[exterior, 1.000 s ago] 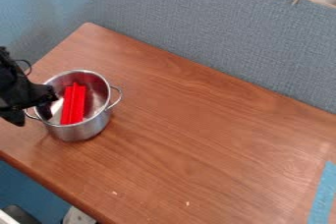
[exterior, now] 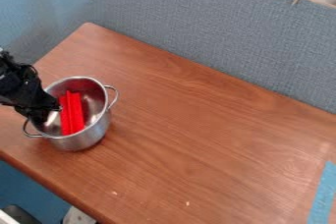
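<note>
A steel pot point(exterior: 92, 135) with two wire handles stands near the left edge of the wooden table, holding red bar-shaped pieces point(exterior: 73, 111). My black gripper point(exterior: 38, 119) reaches in from the left edge of the view, its tip down at the pot's left rim beside the red pieces. Its fingers are dark and small; they look shut, and nothing shows clearly between them.
The table point(exterior: 217, 140) is clear to the right and behind the pot. A grey padded wall point(exterior: 210, 41) runs along the back. A blue tape strip point(exterior: 321, 189) lies at the right edge.
The gripper has shifted slightly at the pot's left rim, and its upper body now sits a little higher. The pot has moved slightly left.
</note>
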